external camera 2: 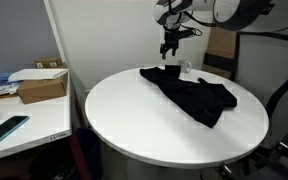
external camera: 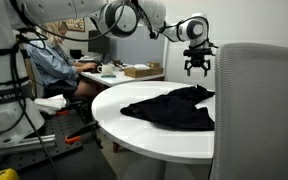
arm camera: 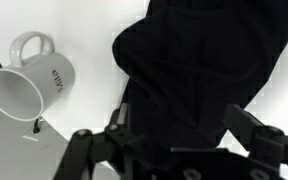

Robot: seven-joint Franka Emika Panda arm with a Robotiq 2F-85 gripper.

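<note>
A black cloth (external camera: 172, 108) lies crumpled across the round white table, with folds and a raised end at the far side. In the wrist view the cloth (arm camera: 199, 65) fills most of the space ahead of and between the fingers. My gripper (external camera: 198, 68) points down above the cloth's far end, apart from it in the first exterior view. The gripper is open, its fingers wide apart, with nothing held. Exterior view 2 also has the gripper (external camera 2: 170, 53) over the far end of the cloth (external camera 2: 189, 95).
A white mug (arm camera: 32, 82) stands close beside the cloth. A grey chair back or panel (external camera: 259, 110) blocks the right of exterior view 1. The white table (external camera 2: 129, 115) is bare on its left half in exterior view 2.
</note>
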